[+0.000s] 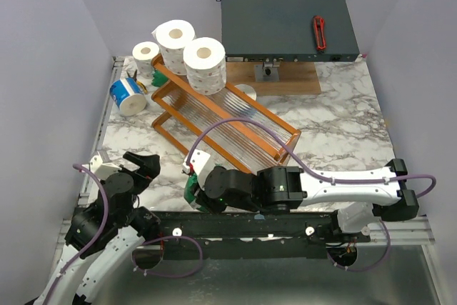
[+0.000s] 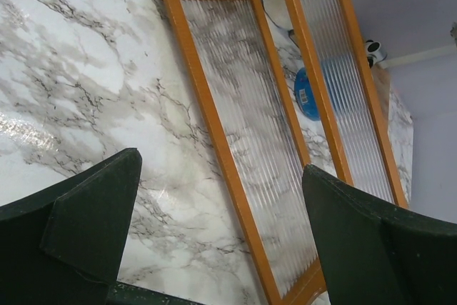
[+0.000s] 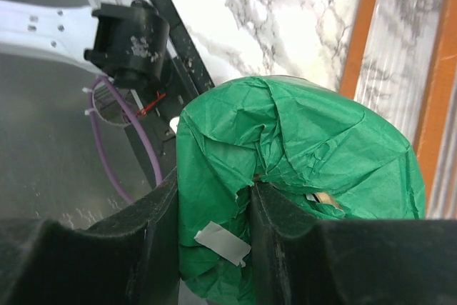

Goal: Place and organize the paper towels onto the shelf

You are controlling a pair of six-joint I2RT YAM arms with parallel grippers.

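A tiered wooden shelf [image 1: 285,141] with ribbed clear panels lies across the middle, also in the left wrist view [image 2: 214,123]. Large white paper rolls [image 1: 206,69] stand at its upper-left end. My right gripper [image 1: 200,187] is low at the shelf's front left, shut on a green-wrapped roll [image 3: 314,141], mostly hidden by the arm in the top view. My left gripper [image 1: 146,166] stands open left of the shelf, with nothing between its fingers.
A smaller roll [image 1: 145,58] stands and a blue-wrapped roll [image 1: 125,94] lies on its side at the back left. A dark metal box [image 1: 278,23] with a red cutter on it is at the back. The marble right of the shelf is clear.
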